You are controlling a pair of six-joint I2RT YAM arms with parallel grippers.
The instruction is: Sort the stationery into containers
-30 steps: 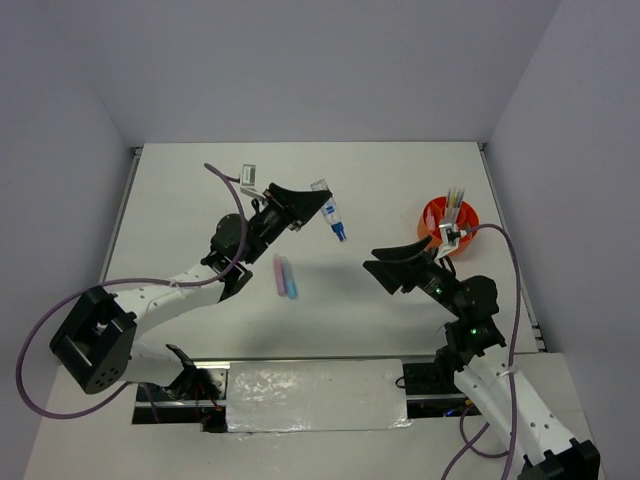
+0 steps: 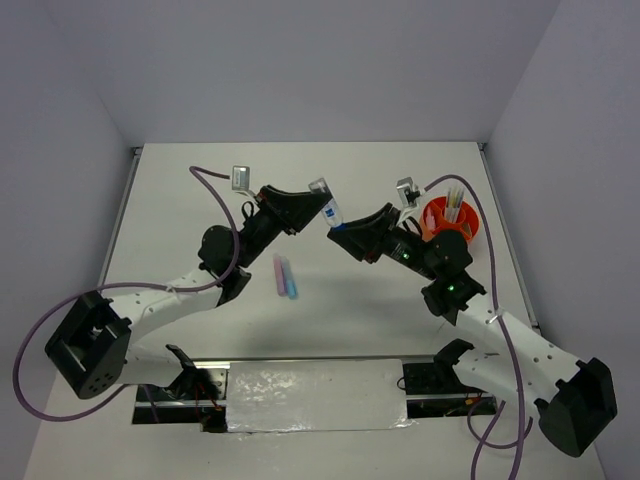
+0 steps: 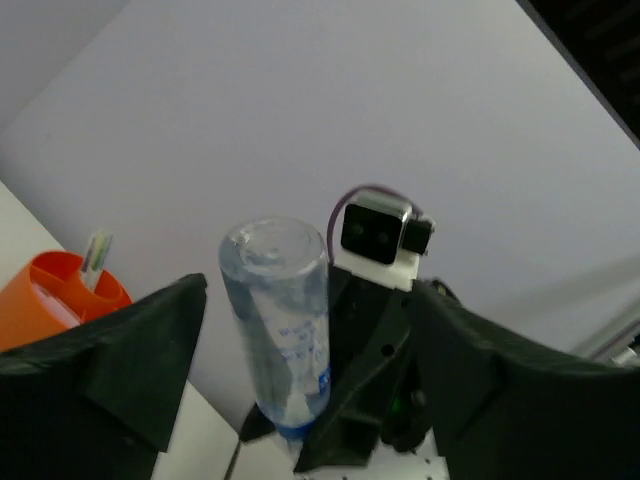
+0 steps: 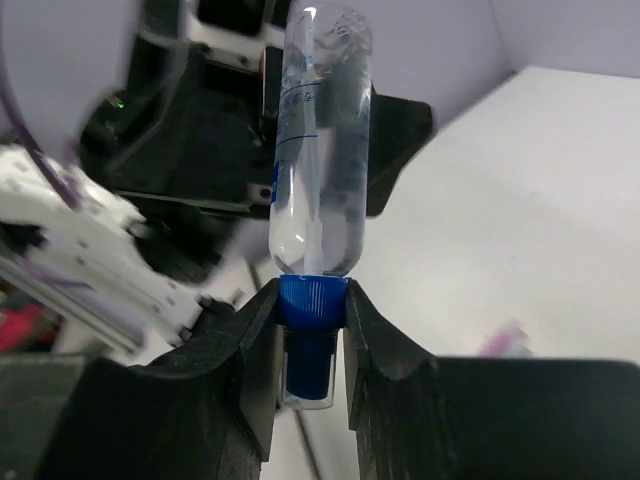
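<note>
A clear bottle-like item with a blue cap [image 2: 331,212] is aslant between my grippers over the table. My right gripper has its fingertips at the blue cap, closed around it. My left gripper is around the upper part in the top view; in the left wrist view its blurred fingers stand apart on either side of the clear body. A pink item [image 2: 280,275] and a light-blue item [image 2: 290,279] lie side by side on the table. An orange divided container [image 2: 432,221] with pens [image 2: 453,201] stands at the right.
The white table [image 2: 190,210] is mostly clear at the back and left. Grey walls surround it on the back and sides. The orange container is close behind my right arm.
My right arm has swung up and left, bringing its gripper onto the blue cap.
</note>
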